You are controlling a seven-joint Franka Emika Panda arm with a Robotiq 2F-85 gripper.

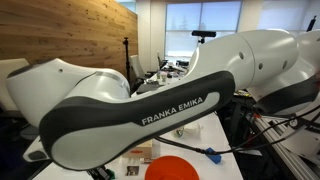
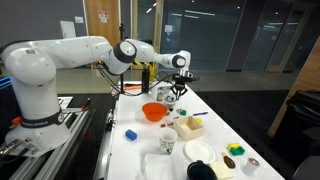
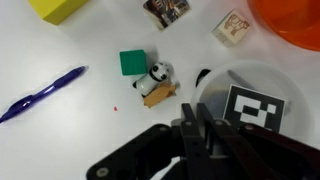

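A round white cup or bowl is at the right of the wrist view, with a black-and-white square pattern showing within its outline. My gripper appears shut on the near-left part of its rim; the dark fingers hide the contact. In exterior view 2, the gripper is at the far part of the table, close to a white vessel. My arm covers most of that area in exterior view 1.
Near the gripper lie a red-orange bowl, green block, small white figure, yellow block and purple pen. A mug, white plate and open tan box stand elsewhere on the table.
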